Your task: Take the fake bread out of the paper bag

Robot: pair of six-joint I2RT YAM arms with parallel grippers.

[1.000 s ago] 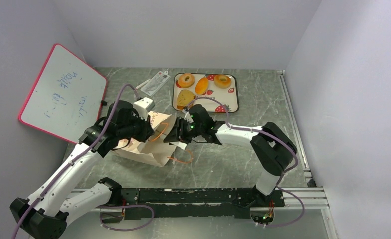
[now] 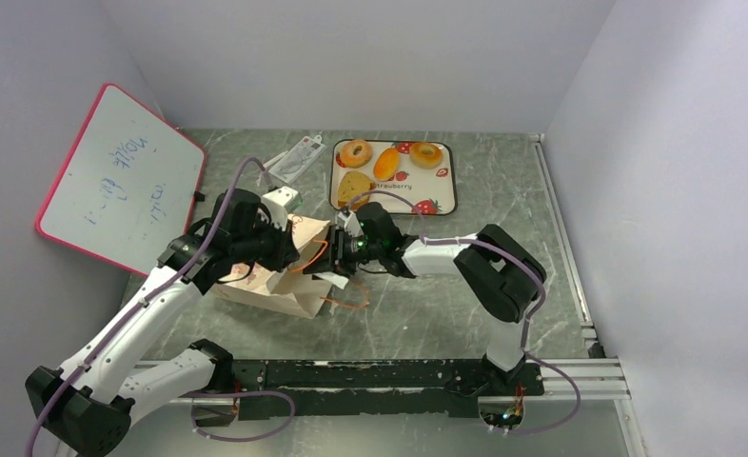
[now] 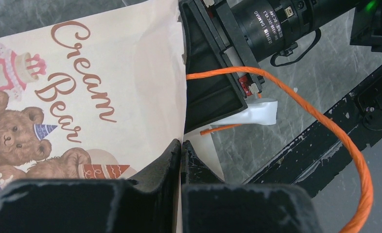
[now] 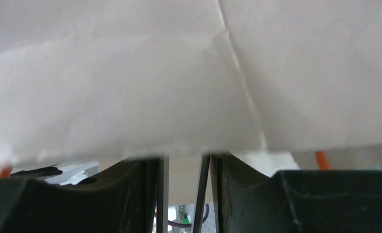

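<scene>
The cream paper bag (image 2: 275, 297) with orange cord handles lies on its side; the left wrist view shows its printed face (image 3: 82, 97). My left gripper is shut on the bag's top edge at the opening. My right gripper (image 2: 324, 249) reaches into the mouth from the right; in the right wrist view its fingertips (image 4: 183, 162) are part open beneath the pale paper (image 4: 130, 87), with no bread visible between them. The bag's inside is mostly hidden.
A strawberry tray (image 2: 418, 190) with several bread pieces stands at the back. A whiteboard (image 2: 123, 181) is at the left, a clear packet (image 2: 299, 157) behind the bag. The table's right side is free apart from the arm.
My right arm has moved a little left, further into the bag's mouth. My left gripper stays about where it was.
</scene>
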